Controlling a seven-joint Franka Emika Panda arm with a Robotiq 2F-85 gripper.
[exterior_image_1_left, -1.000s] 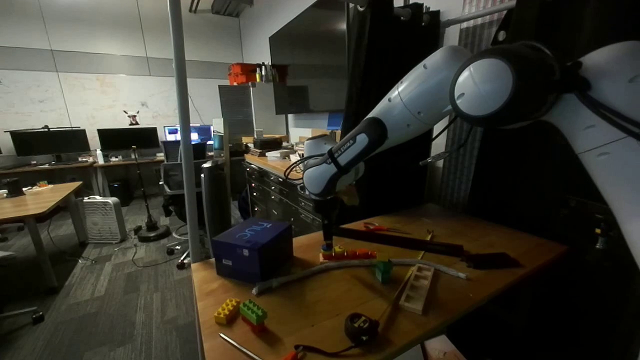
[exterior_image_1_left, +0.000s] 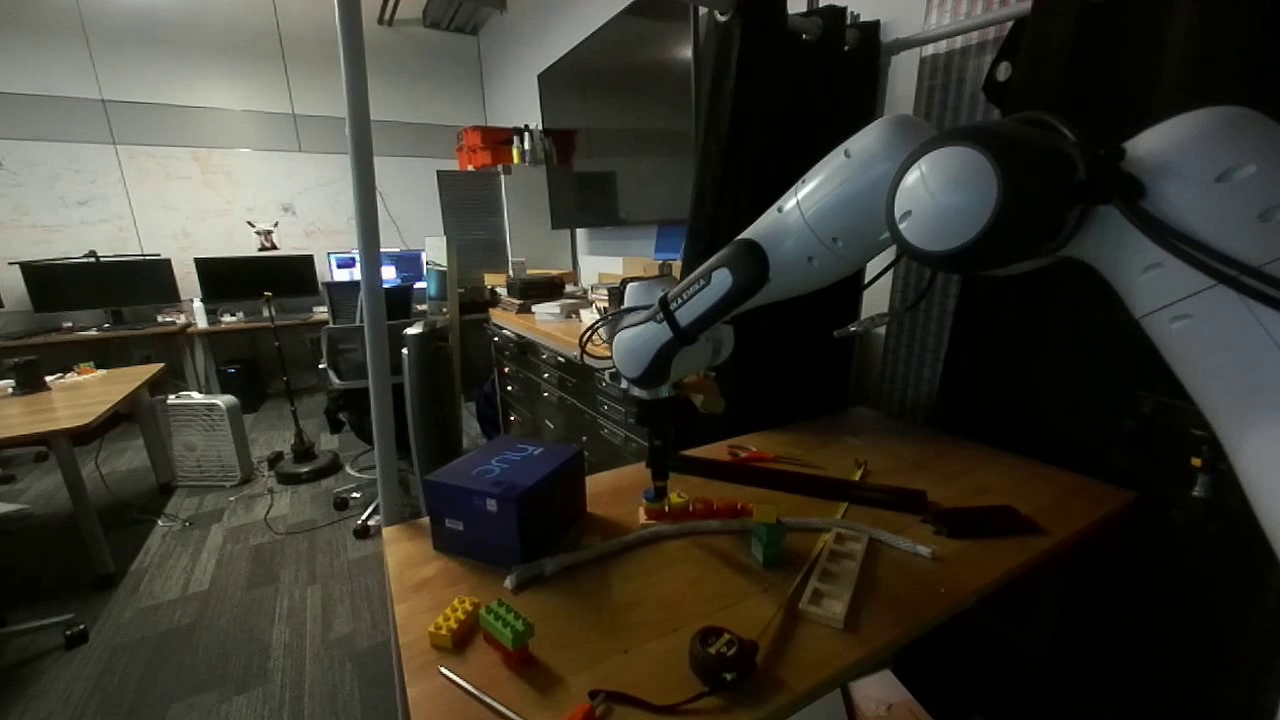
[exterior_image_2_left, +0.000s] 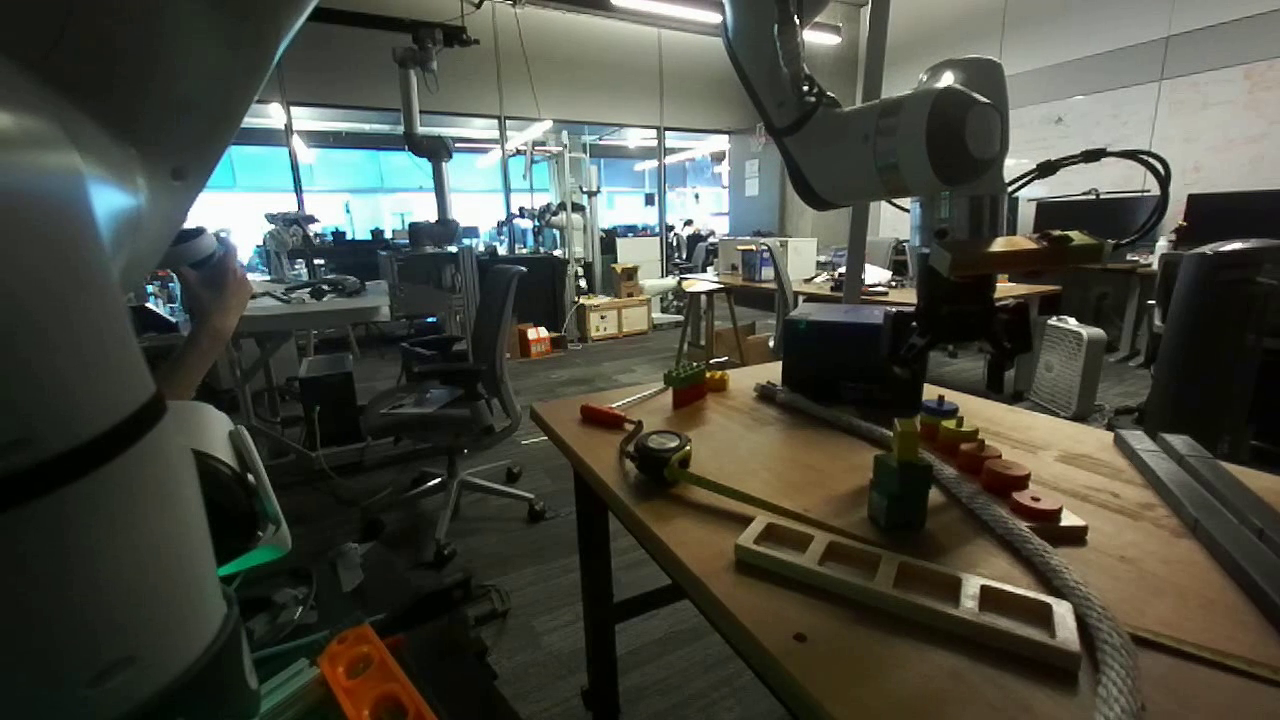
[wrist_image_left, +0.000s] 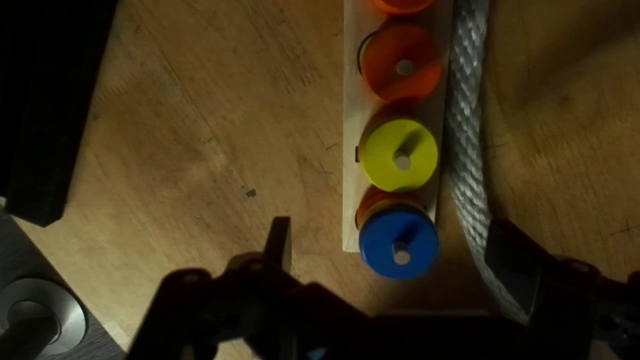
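A narrow wooden base (wrist_image_left: 352, 180) carries a row of pegs with coloured discs stacked on them. At its near end in the wrist view is the blue disc (wrist_image_left: 384, 246), topmost on its peg, then a yellow disc (wrist_image_left: 384, 153) and an orange-red disc (wrist_image_left: 390, 78). My gripper is open, its fingers spread to either side of the blue disc with clear gaps and nothing held. From the second exterior view the gripper (exterior_image_2_left: 956, 360) points down above the blue disc (exterior_image_2_left: 939, 407). In the first exterior view it (exterior_image_1_left: 661, 480) hides part of that end.
Close along the pegged base lies a grey rope (exterior_image_2_left: 1020, 534). Green blocks (exterior_image_2_left: 900, 490) with a yellow one on top, a slotted wooden tray (exterior_image_2_left: 882, 564) and a tape measure (exterior_image_2_left: 661, 451) stand on one side. A dark blue box (exterior_image_1_left: 504, 498) and black bars (exterior_image_2_left: 1200, 504) are nearby.
My arm has shifted slightly, with the elbow a little to the left and the hand a little to the right in the first exterior view. The table objects look unmoved.
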